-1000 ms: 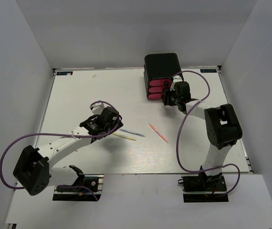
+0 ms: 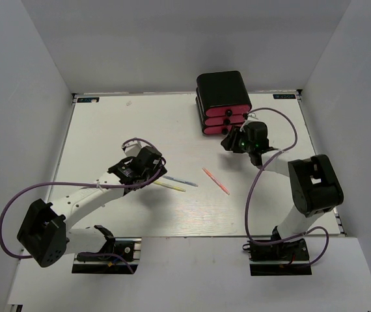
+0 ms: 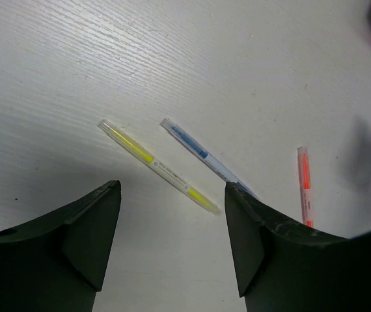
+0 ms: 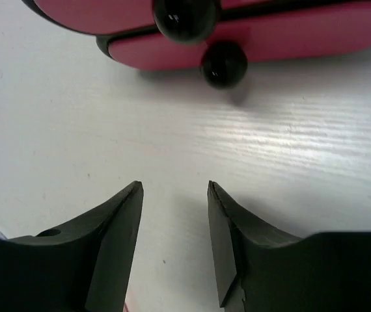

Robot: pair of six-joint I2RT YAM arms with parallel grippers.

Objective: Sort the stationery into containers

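A black cabinet (image 2: pixel 223 91) with pink drawers stands at the back of the table. All its drawers look closed. My right gripper is part open in front of the lowest drawer's black knob (image 4: pixel 224 64), apart from it and with nothing between its fingers. A yellow pen (image 3: pixel 161 168), a blue pen (image 3: pixel 206 156) and a red pen (image 3: pixel 305 185) lie on the white table. Open and empty, my left gripper hovers over the table by the yellow and blue pens; in the top view the left arm partly covers the yellow pen.
The white tabletop (image 2: pixel 166 117) is clear left of the cabinet and along the front. Grey walls (image 2: pixel 348 97) close in the sides and back. Purple cables (image 2: pixel 257 175) loop along both arms.
My right gripper has drawn back from the cabinet front, toward the near right. The left arm, pens and drawers look unmoved.
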